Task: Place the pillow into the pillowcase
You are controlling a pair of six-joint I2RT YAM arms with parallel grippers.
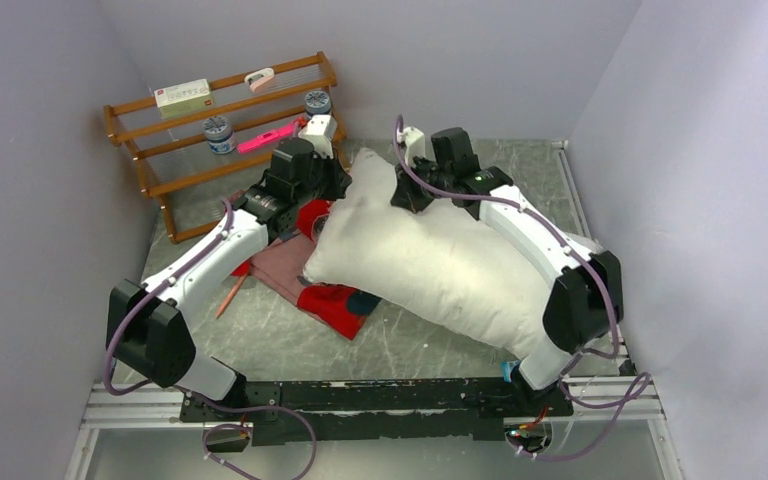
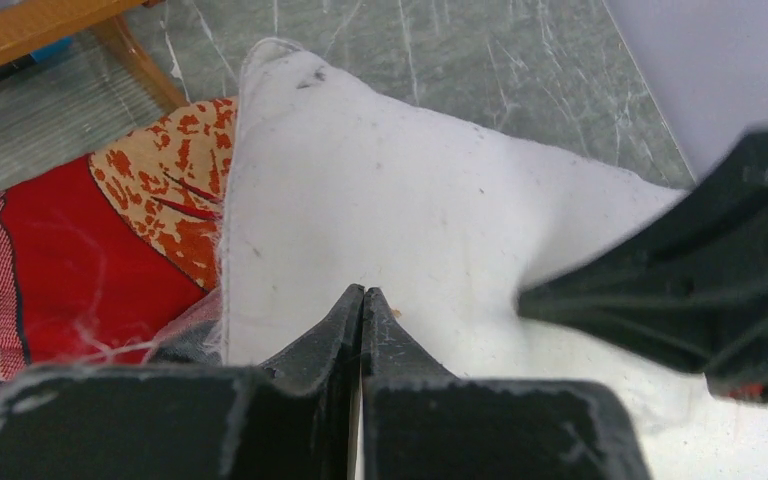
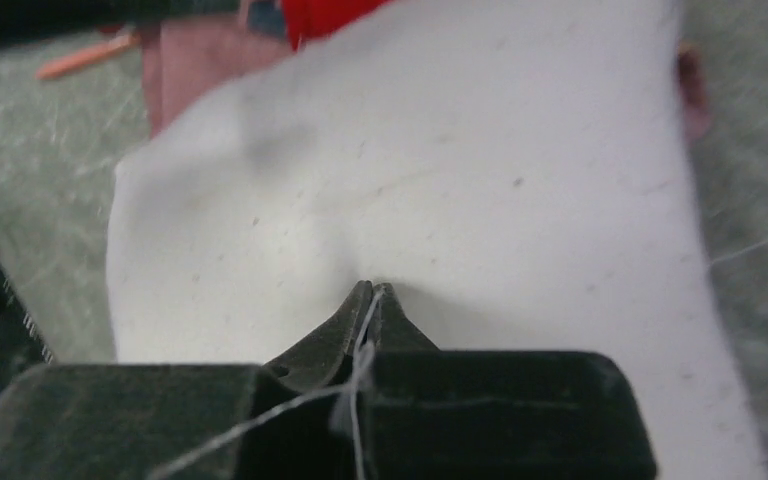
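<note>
The large white pillow (image 1: 440,245) lies diagonally, its upper left part over the red and pink pillowcase (image 1: 330,300). Patterned and red pillowcase cloth (image 2: 70,250) shows beside the pillow (image 2: 440,200) in the left wrist view. At the pillow's left edge my left gripper (image 1: 340,190) has its fingertips together over the white cloth; what may be pinched there is hard to make out. My right gripper (image 1: 410,205) is shut against the pillow's upper surface (image 3: 410,220), with no clear fold showing between its fingers. Most of the pillowcase's opening is hidden.
A wooden rack (image 1: 220,155) with a box (image 1: 183,98), jars and a pink tool (image 1: 270,138) stands at the back left. Grey walls close in the sides. Bare floor (image 1: 260,350) shows at the front.
</note>
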